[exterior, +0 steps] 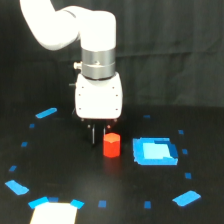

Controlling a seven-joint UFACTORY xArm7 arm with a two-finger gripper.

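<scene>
A red block (pixel 112 145) with a hexagonal outline is on the dark table near the middle of the camera view. My gripper (pixel 98 130) points down just behind it and to its left, close against it. The dark fingers blend into the background, so I cannot tell whether they are open or shut, or whether they touch the block. To the block's right lies a pale square with a blue border (pixel 137 152), a gap of bare table between them.
Blue tape strips (pixel 16 187) and small blue marks are scattered over the table. A white square (pixel 53 213) lies at the front left edge. Bare dark table surrounds the block, with no tall obstacle in view.
</scene>
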